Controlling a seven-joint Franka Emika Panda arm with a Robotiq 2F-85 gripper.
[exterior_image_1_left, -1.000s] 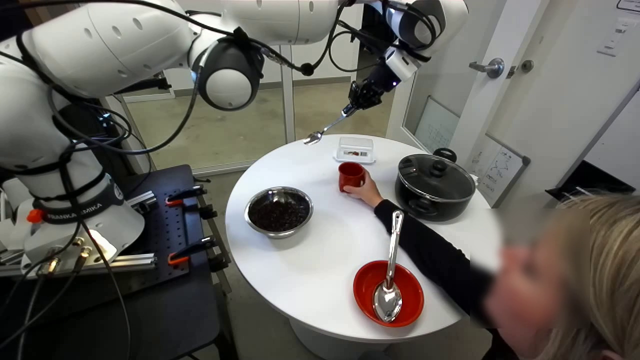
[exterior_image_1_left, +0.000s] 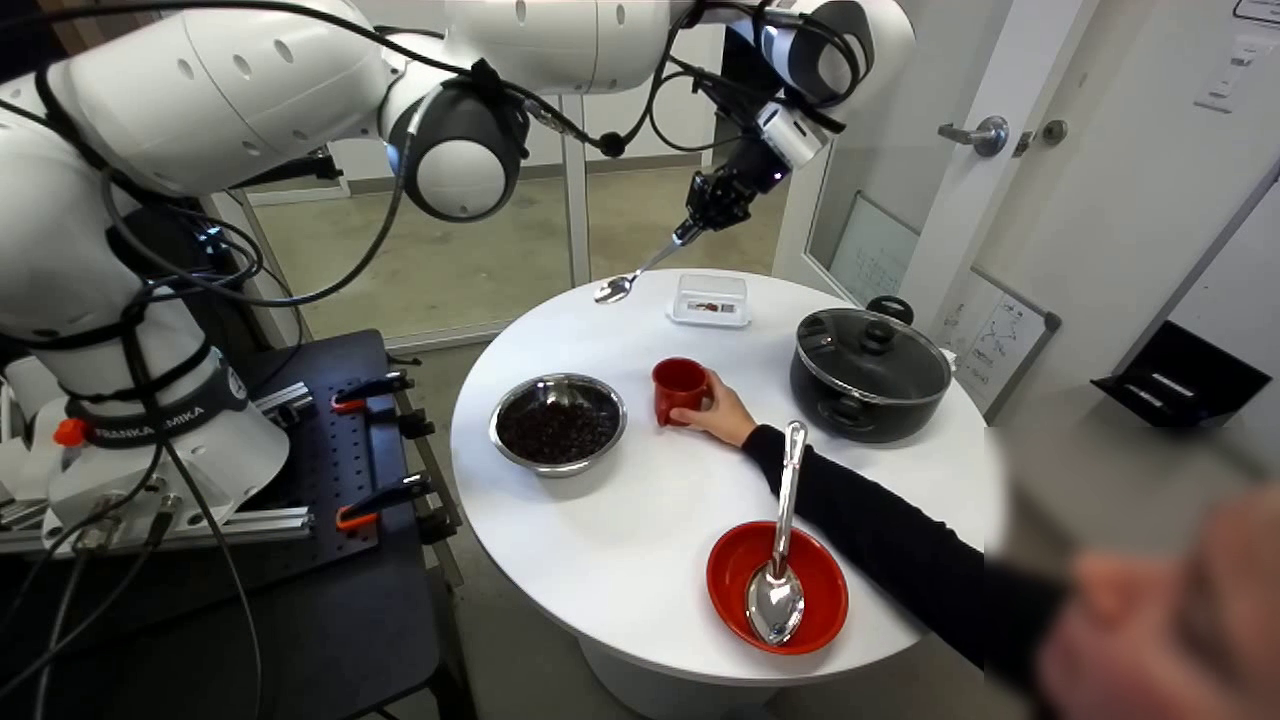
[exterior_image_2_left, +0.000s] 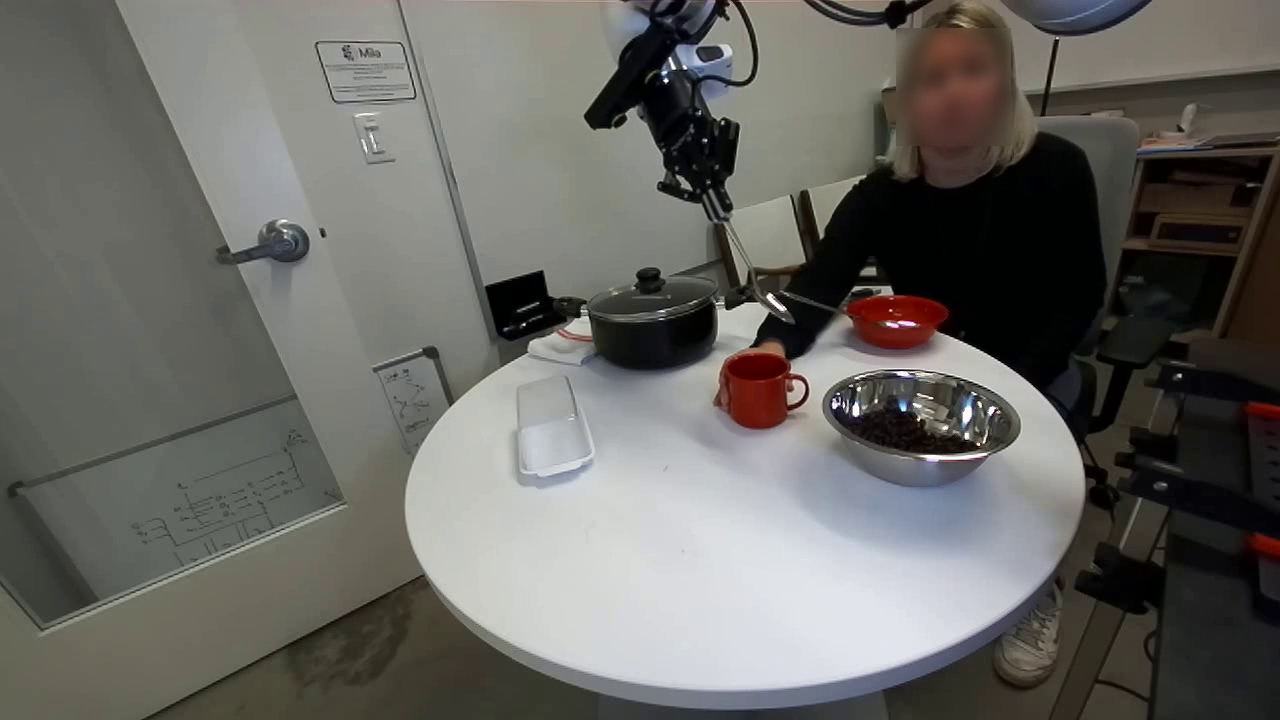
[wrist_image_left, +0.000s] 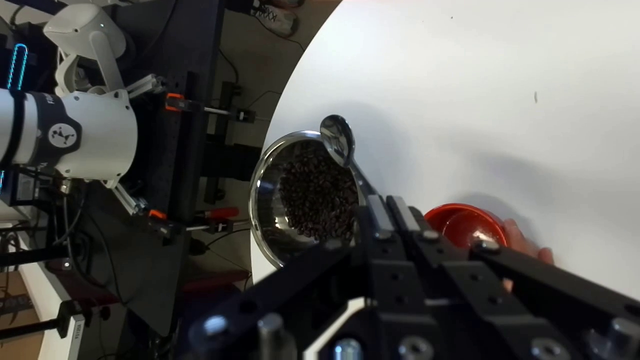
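High above the table, my gripper (exterior_image_1_left: 686, 232) is shut on the handle of a metal spoon (exterior_image_1_left: 614, 288), whose bowl points down and outward. In the wrist view, the spoon (wrist_image_left: 337, 139) stretches away from the fingertips (wrist_image_left: 380, 216), its bowl overlapping the rim of the steel bowl in the picture. That steel bowl (exterior_image_1_left: 558, 422) holds dark beans (wrist_image_left: 316, 195) and stands on the table. A person's hand (exterior_image_1_left: 720, 412) grasps a red mug (exterior_image_1_left: 680, 391) beside it. In exterior view 2 the mug (exterior_image_2_left: 758, 391) is upright, its handle toward the steel bowl (exterior_image_2_left: 921, 466).
A black lidded pot (exterior_image_1_left: 870, 378) and a clear-and-white lidded box (exterior_image_1_left: 709, 300) stand toward the far side. A red bowl (exterior_image_1_left: 727, 588) with a large metal spoon (exterior_image_1_left: 775, 604) is near the edge. The person's arm (exterior_image_1_left: 894, 516) crosses the table.
The person's hand has brought the red mug closer to the steel bowl. My arm, spoon held, has shifted slightly left in exterior view 1. The person's head has moved right and down there.
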